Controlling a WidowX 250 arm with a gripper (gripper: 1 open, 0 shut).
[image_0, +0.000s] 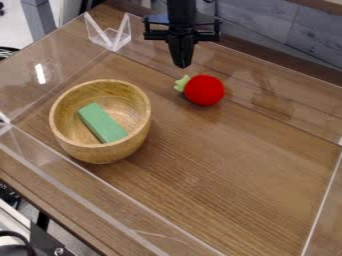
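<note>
My black gripper (179, 46) hangs at the top centre above the table, its fingers pointing down; whether anything is between them is too small to tell. Below it and a little to the right, a red round object (206, 90) with a small pale green top lies on the table, apart from the gripper. At the lower left a wooden bowl (131, 108) holds a green block (102, 123).
A clear, V-shaped plastic stand (116, 32) stands at the upper left. The wooden table (221, 190) is clear across the right and front. A raised edge runs along the back right.
</note>
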